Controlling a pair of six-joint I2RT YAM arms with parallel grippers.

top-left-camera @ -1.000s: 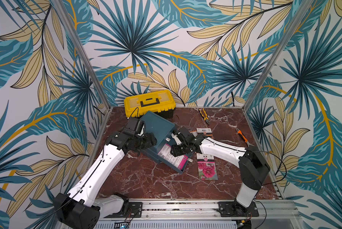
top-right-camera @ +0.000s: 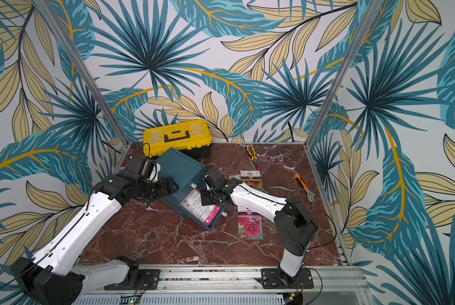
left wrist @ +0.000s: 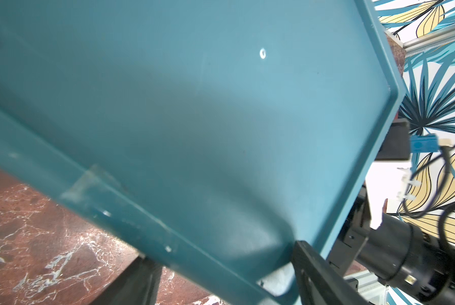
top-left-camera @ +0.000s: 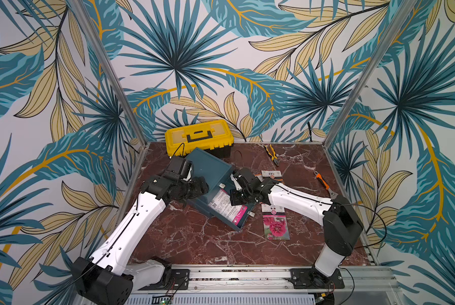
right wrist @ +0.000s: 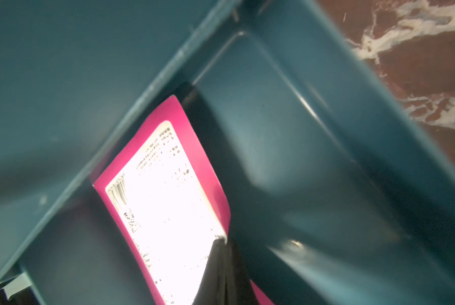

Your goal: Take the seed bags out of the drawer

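A seed bag [right wrist: 161, 203] with a pink border and a white printed label lies in the pulled-out teal drawer [right wrist: 385, 106]. My right gripper is shut on the bag's edge, which buckles at the fingertips. In the top left view, my right gripper [top-left-camera: 237, 197] reaches down into the drawer over the bag. My left gripper has its fingers spread around a corner of the teal drawer box [left wrist: 212, 127]; contact is unclear. Right of the drawer, a pink-flower seed bag [top-left-camera: 275, 227] lies on the table, with another bag [top-left-camera: 271, 174] behind it, partly hidden by my right arm.
A yellow toolbox [top-left-camera: 199, 134] stands behind the drawer box. Yellow-handled pliers [top-left-camera: 271, 154] lie at the back, and an orange-handled wrench [top-left-camera: 321, 180] lies at the right. The front strip of the table is clear.
My right gripper has shifted slightly within the drawer, and its arm has changed pose a little. The left arm has stayed put.
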